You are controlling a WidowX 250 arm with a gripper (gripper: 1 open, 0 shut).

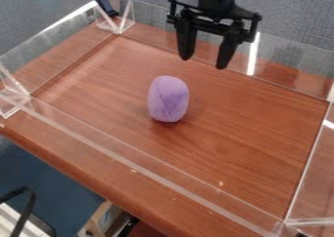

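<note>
A purple oval object [169, 98] sits upright on the wooden board [241, 143], a little left of centre. My black gripper [205, 57] hangs above and behind it near the back wall, fingers spread apart and open, with nothing between them.
Clear plastic walls [78, 158] ring the wooden board, with a dark blue item [104, 3] at the back left corner. Bare board surrounds the purple object on every side.
</note>
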